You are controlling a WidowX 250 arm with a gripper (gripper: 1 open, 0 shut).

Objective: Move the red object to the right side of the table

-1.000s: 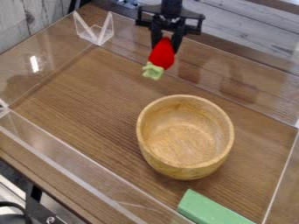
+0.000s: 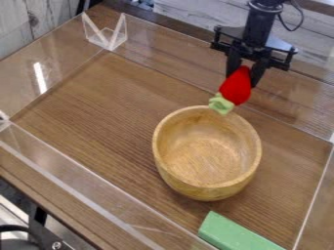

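Observation:
The red object (image 2: 236,86), with a pale green lower end, hangs tilted beneath the black arm in the upper right of the view. My gripper (image 2: 241,66) is shut on its upper end; the fingertips are small and partly hidden by the object. Its green tip shows just above the far rim of a round wooden bowl, and whether it touches anything below cannot be told from here.
The wooden bowl (image 2: 159,146) stands empty right of the table's middle. A green block (image 2: 239,232) lies at the near right edge. At the far left is a clear plastic V-shaped bracket (image 2: 104,34). The left half of the wooden table (image 2: 104,117) is bare.
Arm and red object have moved steadily right and somewhat nearer, from the upper middle to above the bowl's far rim. The bowl and green block have stayed put.

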